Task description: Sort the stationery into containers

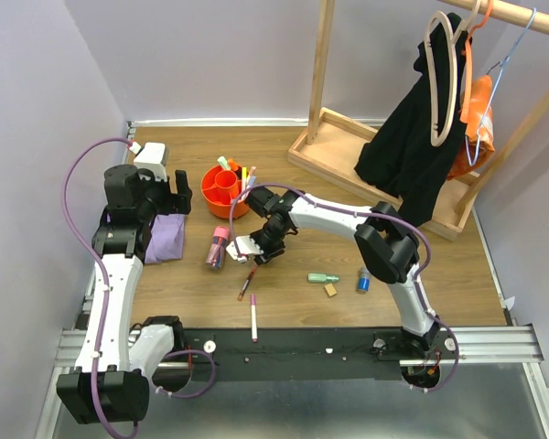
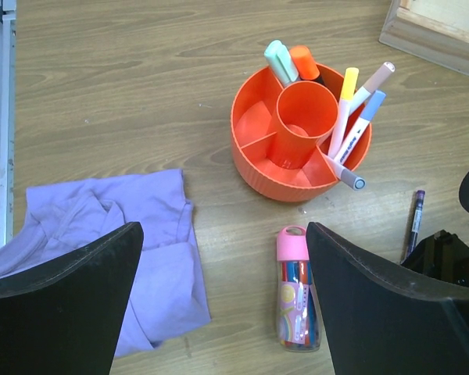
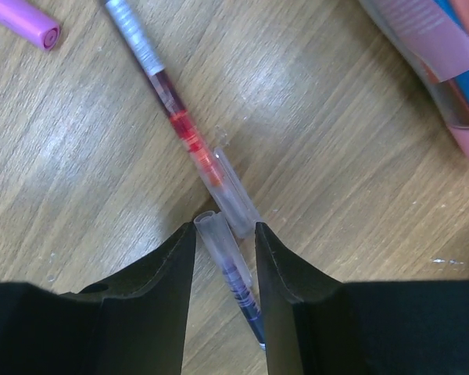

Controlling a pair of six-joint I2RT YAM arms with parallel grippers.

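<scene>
Two slim clear-ended pens lie end by end in the right wrist view, a red one (image 3: 186, 133) and a dark blue one (image 3: 245, 301). My right gripper is part open, its fingertips on either side of the blue pen's clear end, with a gap showing between them. A purple-capped marker (image 1: 253, 318) rests near the table's front edge. The orange divided pen holder (image 2: 270, 173) contains several markers. In front of it lies a clear pink-capped pen case (image 2: 298, 301) filled with pens. Above the table, my left gripper stands wide open and empty.
A folded lavender cloth (image 2: 168, 281) covers the left of the table. A green bottle (image 1: 323, 277), a small tan block (image 1: 330, 290) and a blue bottle (image 1: 364, 280) sit front right. The wooden rack (image 1: 334, 146) with hanging clothes occupies the back right.
</scene>
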